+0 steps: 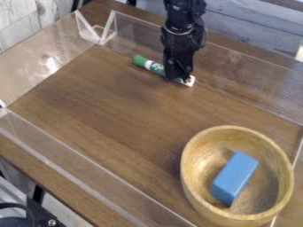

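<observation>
A black gripper (178,69) reaches down from the top centre of the camera view, its fingertips low over a white-and-green marker (149,65) that lies at an angle on the wooden table (106,124). The gripper covers part of the marker, whose white end shows just right of the fingertips. The fingers look close together; whether the marker is between them is hard to tell.
A wooden bowl (199,151) with a blue block (235,177) inside stands at the lower right. Clear plastic edging runs along the upper left. The middle and left of the table are clear.
</observation>
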